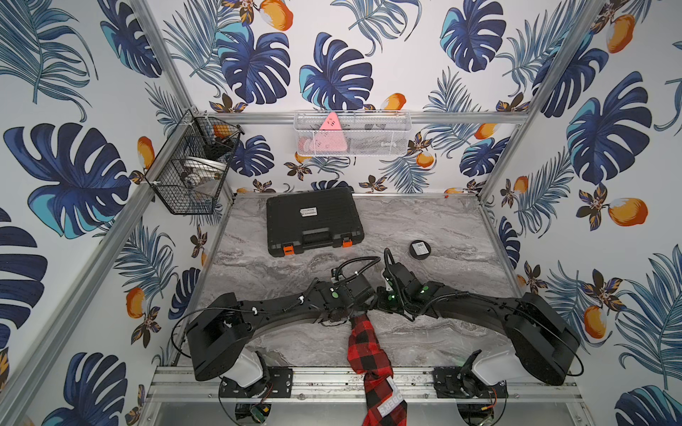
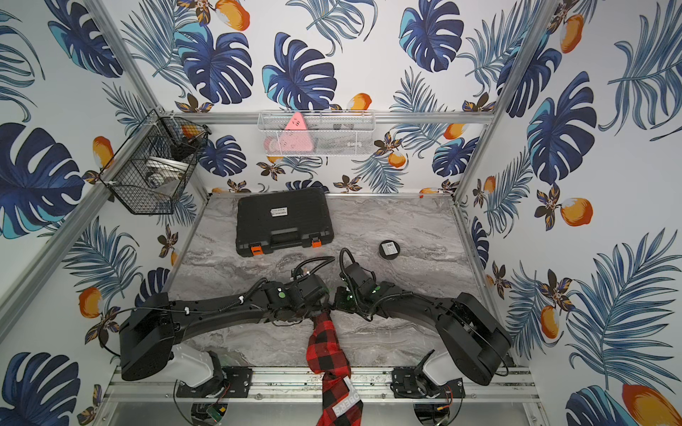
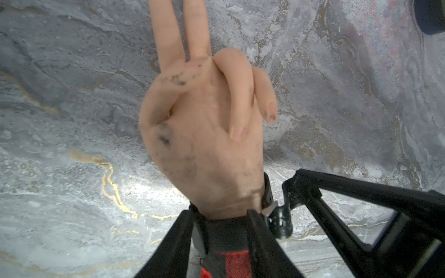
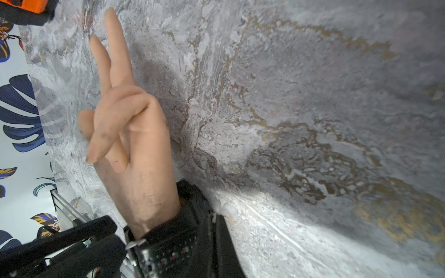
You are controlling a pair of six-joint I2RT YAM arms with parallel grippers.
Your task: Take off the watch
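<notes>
A mannequin hand (image 3: 204,153) lies on the marbled table, two fingers extended and a red-checked sleeve (image 1: 369,348) below it. Around its wrist sits the black watch, whose strap (image 4: 192,201) also shows in the right wrist view. My left gripper is part open over the watch band, one fingertip towards each side, with the band visible between them. My right gripper is shut beside the wrist, close to the strap's edge; nothing shows between its fingers. Whether either touches the strap, I cannot tell. The clasp is not clearly visible.
A black case (image 1: 314,220) with orange latches lies at the back left of the table. Behind the right arm is a small round black object (image 1: 420,249). Both arms crowd the hand closely. The table's back right is otherwise clear.
</notes>
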